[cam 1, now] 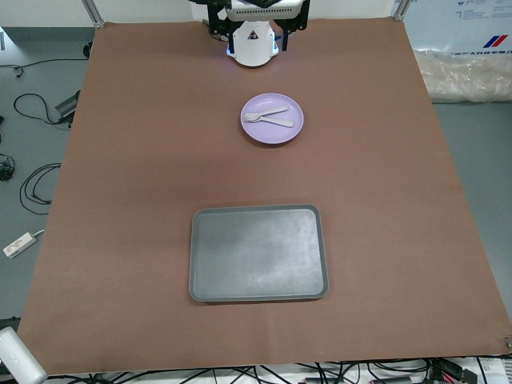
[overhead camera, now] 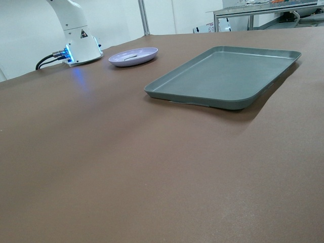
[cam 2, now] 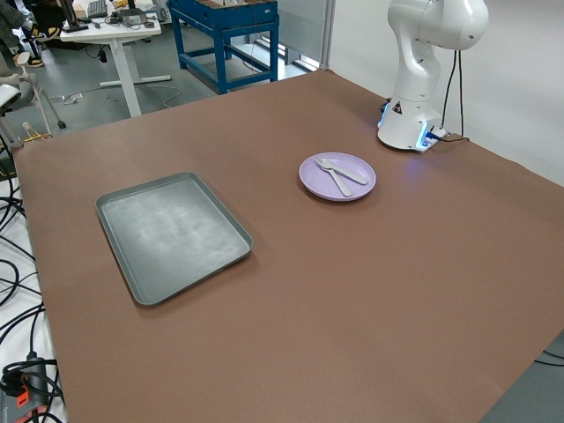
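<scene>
A lilac plate [cam 1: 272, 136] holds a white fork and a white knife [cam 2: 351, 176], lying at an angle to each other, near the robot's base. An empty grey rectangular tray [cam 1: 258, 252] lies apart from the plate, on the side away from the robot. At the top of the left view, black end parts of the arm [cam 1: 293, 20] show above the white base [cam 2: 405, 123], cut off by the frame; whether they include the gripper's fingers, and their state, I cannot tell.
The brown table [cam 1: 136, 176] is otherwise bare, with wide free room around plate and tray. Cables lie on the floor and along the table's edge. A white wall [cam 2: 520, 88] stands behind the robot; cables hang beside its base.
</scene>
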